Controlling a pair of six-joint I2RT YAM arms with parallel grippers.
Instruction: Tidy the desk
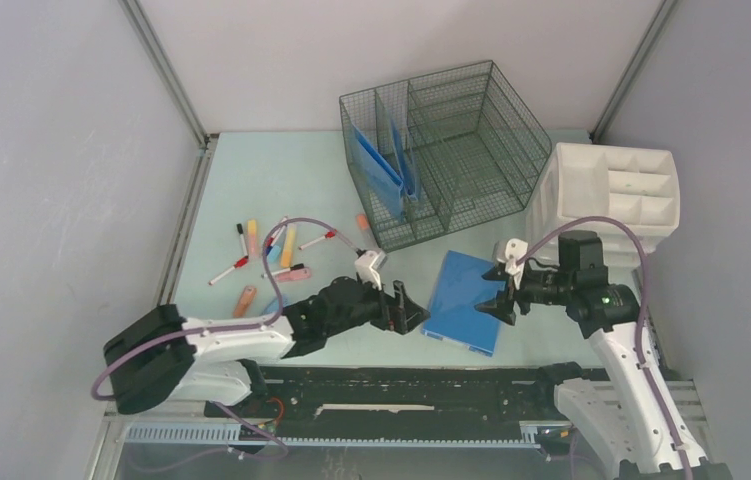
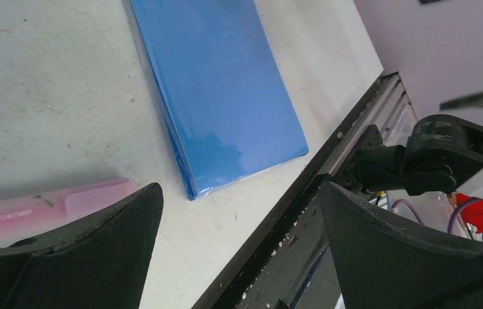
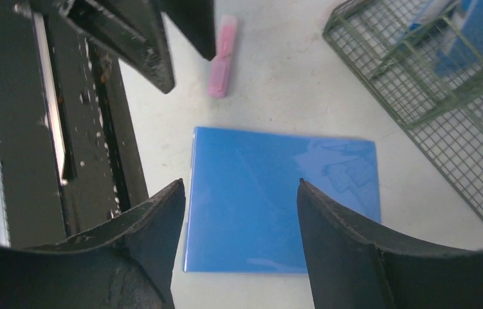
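A blue folder [image 1: 463, 300] lies flat on the desk between the two grippers. Just left of it my left gripper [image 1: 413, 312] stands open; in the left wrist view nothing is between its fingers, and the blue folder [image 2: 219, 90] is beyond them. Over the folder's right side hovers my right gripper [image 1: 501, 293], its fingers part open and empty, with the folder [image 3: 277, 193] showing beneath. A pink highlighter [image 2: 97, 196] rests by the left fingers. The wire rack [image 1: 441, 150] holds blue folders [image 1: 379, 172] upright in its left slots.
Several markers and highlighters [image 1: 288, 245] are scattered over the desk's left side. A white compartment organizer [image 1: 641, 185] stands at the back right. The desk's front edge [image 1: 391, 367] runs close to the folder. Bare desk [image 1: 281, 165] lies left of the rack.
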